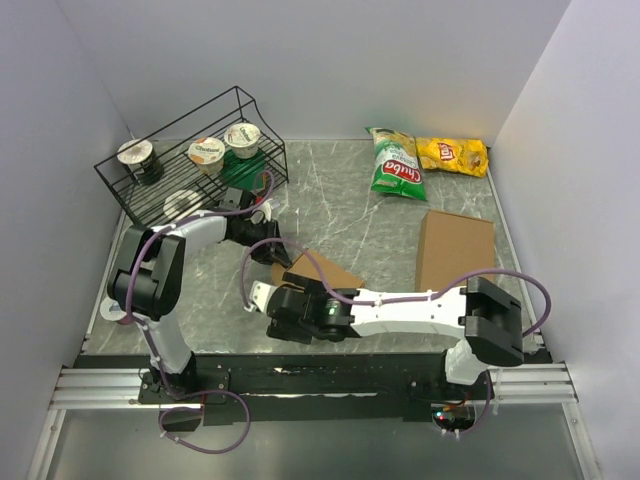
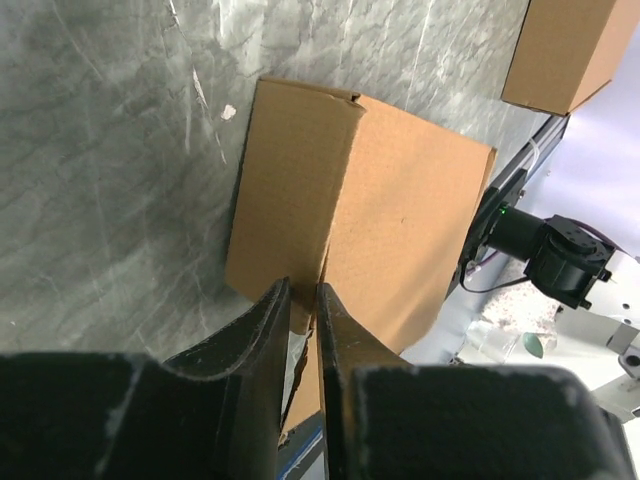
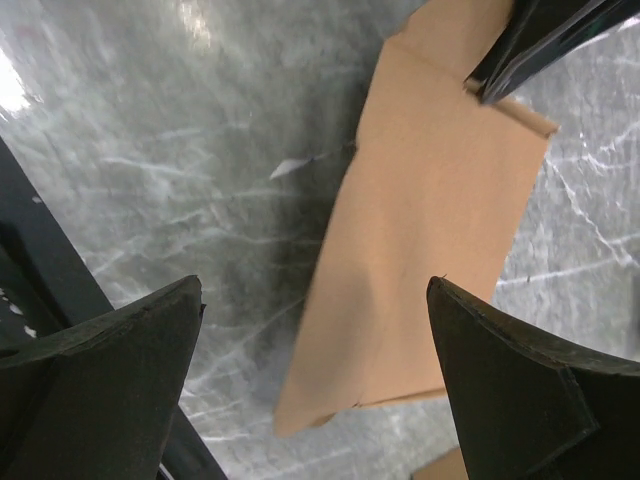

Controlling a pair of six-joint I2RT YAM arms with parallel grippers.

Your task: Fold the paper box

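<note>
The brown cardboard box [image 2: 400, 210] lies partly folded on the marble counter, with a narrow side panel [image 2: 285, 185] along one edge. My left gripper is shut on that cardboard at the panel's end; it also shows at the top edge of the right wrist view. My right gripper is open, hanging low above the box toward the counter's front edge, with the box between and beyond its fingers. In the top view the right gripper hides much of the box.
A second cardboard box [image 1: 455, 250] stands at the right. Chip bags [image 1: 398, 165] lie at the back, and a wire rack [image 1: 230, 100] with several cups is at the back left. The counter's front edge [image 1: 300, 365] is close to the right gripper.
</note>
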